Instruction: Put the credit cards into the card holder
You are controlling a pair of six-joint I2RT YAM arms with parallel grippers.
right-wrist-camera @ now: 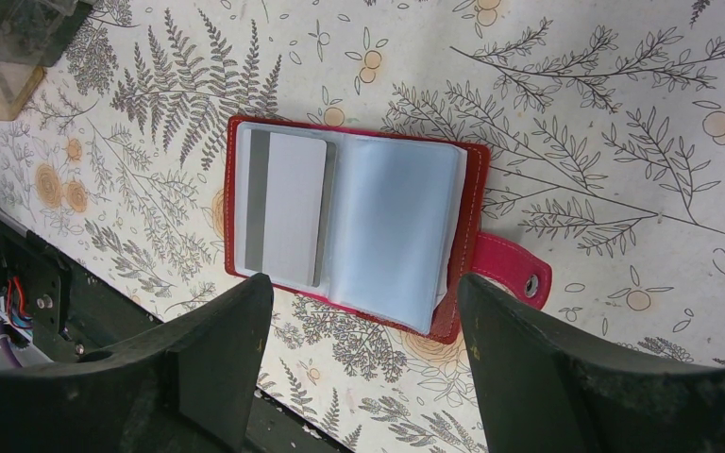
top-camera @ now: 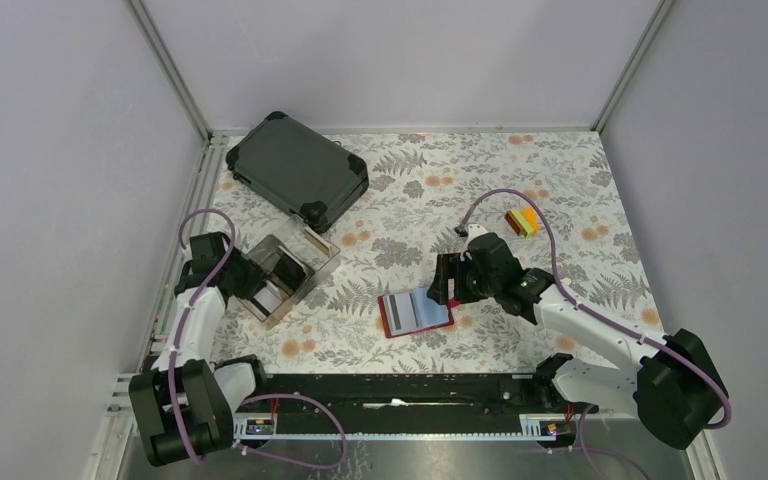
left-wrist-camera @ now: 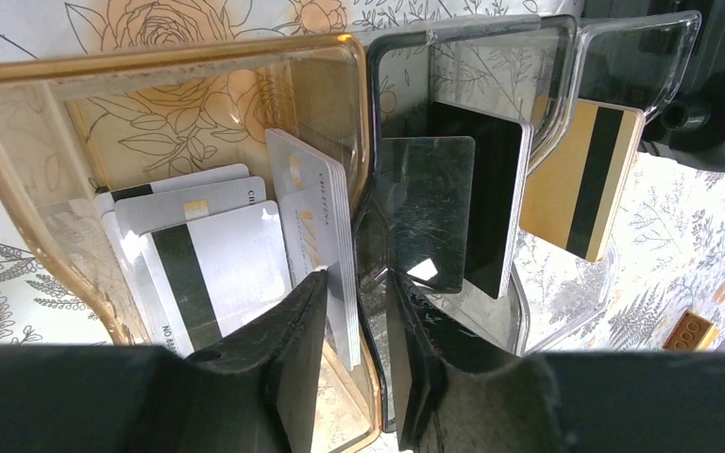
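Observation:
My left gripper is part open at the tan clear compartment (left-wrist-camera: 160,55), with an upright stack of white cards (left-wrist-camera: 326,226) and the compartment wall between its fingers. The left finger is close against the stack; whether it touches, I cannot tell. White and grey cards (left-wrist-camera: 222,255) lie in the same compartment. Dark cards (left-wrist-camera: 477,198) stand in the neighbouring one, and gold cards (left-wrist-camera: 581,175) in the farthest. The red card holder (right-wrist-camera: 477,203) lies spread flat, a white card (right-wrist-camera: 293,203) in its left side. Above it, my right gripper is open and empty.
A dark grey case (top-camera: 298,168) lies behind the clear compartments. Toward the back right sits a small yellow, green and brown block (top-camera: 523,221). The patterned tabletop (top-camera: 410,180) between the case and the block is clear.

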